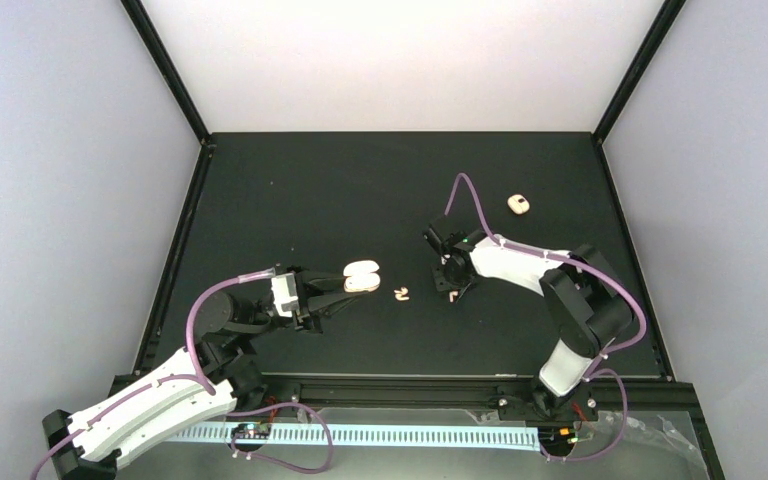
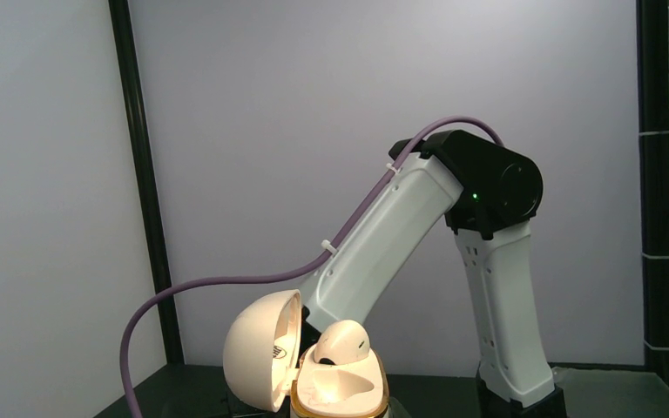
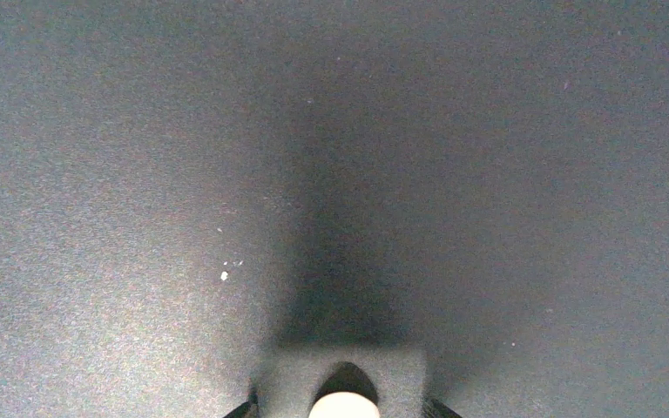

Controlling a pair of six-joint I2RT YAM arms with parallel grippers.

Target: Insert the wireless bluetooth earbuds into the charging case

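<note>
My left gripper (image 1: 351, 289) is shut on the white charging case (image 1: 362, 283), whose lid stands open. In the left wrist view the open case (image 2: 335, 390) has one rounded earbud (image 2: 346, 342) in its far slot, while its near slot looks empty. My right gripper (image 1: 456, 290) points down over the table, its fingers part open. A pale earbud (image 3: 344, 408) lies between its fingertips at the bottom edge of the right wrist view, with gaps on both sides. Most of that earbud is out of the frame.
Small pale pieces (image 1: 401, 294), perhaps earbuds, lie on the black table between the two grippers. Towards the back right rests a rounded cream object (image 1: 518, 204) with a dark spot. The back and left of the table are otherwise clear.
</note>
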